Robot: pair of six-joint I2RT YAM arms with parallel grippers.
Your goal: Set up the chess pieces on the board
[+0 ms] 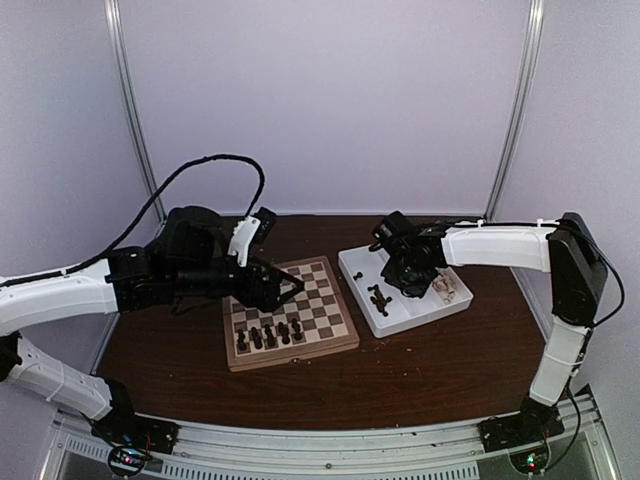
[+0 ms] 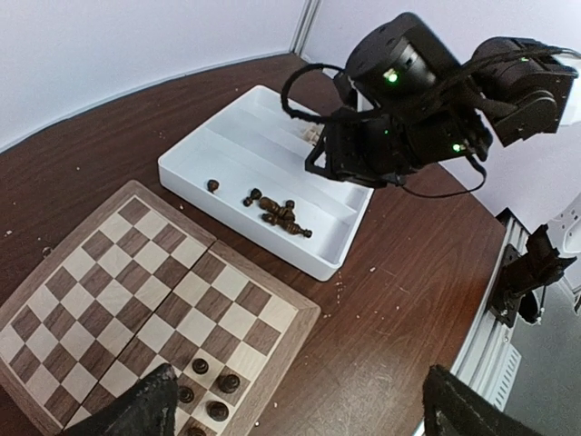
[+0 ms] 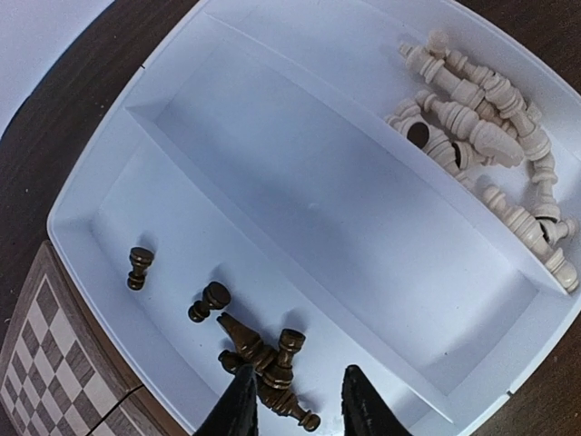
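The chessboard (image 1: 345,337) lies left of centre on the table, with several dark pieces (image 1: 269,336) standing along its near edge. Over the board hangs my left gripper, its fingers wide apart and empty in the left wrist view. In the white tray (image 3: 340,213) several dark pieces (image 3: 263,363) lie tipped over one another; a dark pawn (image 3: 139,267) and another small dark piece (image 3: 210,301) lie apart from them. White pieces (image 3: 481,118) are heaped in the tray's far compartment. My right gripper is above the dark pile, fingers apart, nothing between them.
Low dividers (image 3: 245,227) split the tray into compartments, the middle one empty. The tray stands close to the board's right edge. Bare table (image 1: 420,375) stretches in front of both.
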